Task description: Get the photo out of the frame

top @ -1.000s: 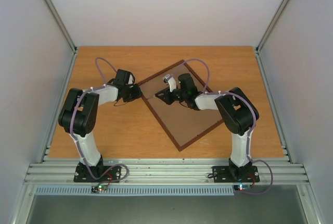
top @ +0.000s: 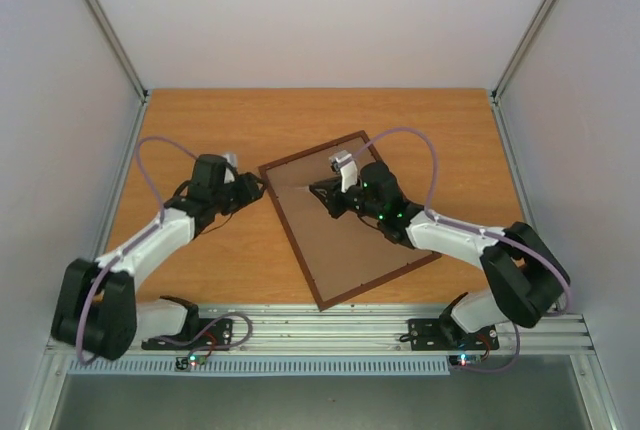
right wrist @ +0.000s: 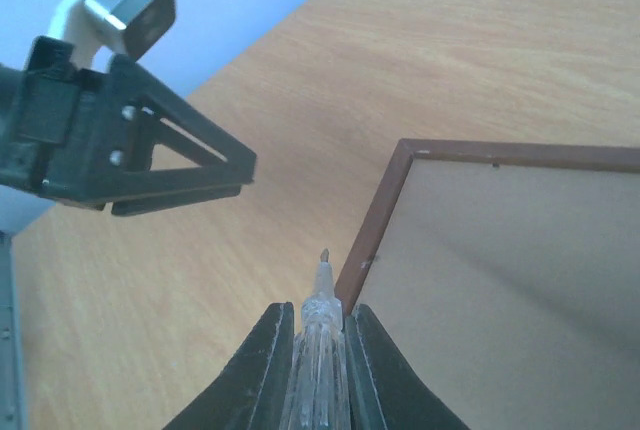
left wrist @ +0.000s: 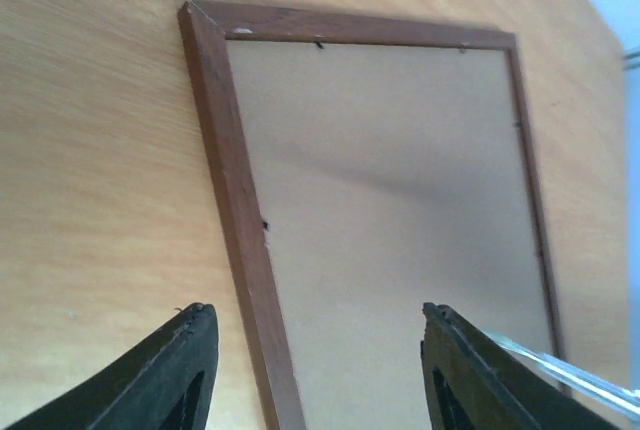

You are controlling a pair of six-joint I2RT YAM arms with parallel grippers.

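Observation:
A dark brown wooden picture frame [top: 296, 245] lies tilted on the table, its plain tan backing board [top: 350, 240] facing up. Small dark tabs [left wrist: 265, 225] show along its inner edge; no photo can be seen. My left gripper is open and empty, above the frame's upper-left corner area in the top view. Over the board, my right gripper is shut on a slim tool with a clear handle [right wrist: 321, 350] and pointed tip. This tool [left wrist: 575, 378] also enters the left wrist view from the right, apart from the left fingers [left wrist: 450, 350].
Bare wooden table [top: 220, 260] surrounds the frame on the left, with more free room at the far right. White walls [top: 320, 20] enclose the table, and a metal rail [top: 320, 318] runs along its front edge.
The frame has turned slightly clockwise in the top view since about a second ago. Compared with a second ago, both arms are farther apart, the left more to the left, the right more to the right.

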